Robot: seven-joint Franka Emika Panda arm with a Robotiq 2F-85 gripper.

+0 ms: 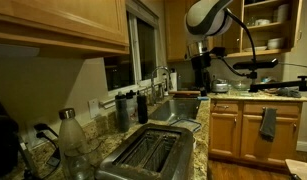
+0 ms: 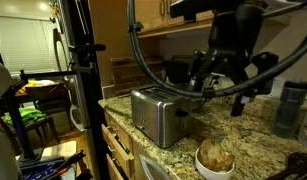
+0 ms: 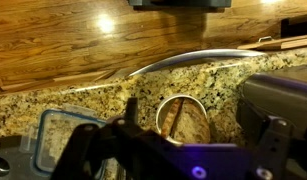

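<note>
My gripper is open, its dark fingers spread to either side of a round white bowl in the wrist view. Inside that bowl lies a brown, bread-like piece. Exterior view 2 shows the gripper above the bowl, with clear space between them. Nothing appears between the fingers at their own height. In exterior view 1 the gripper is small and dark over the far counter, and the bowl cannot be made out there.
A steel toaster stands beside the bowl. A clear lidded container lies on the bowl's other side. Dark bottles line the counter's back. The granite counter ends at a drop to the wooden floor.
</note>
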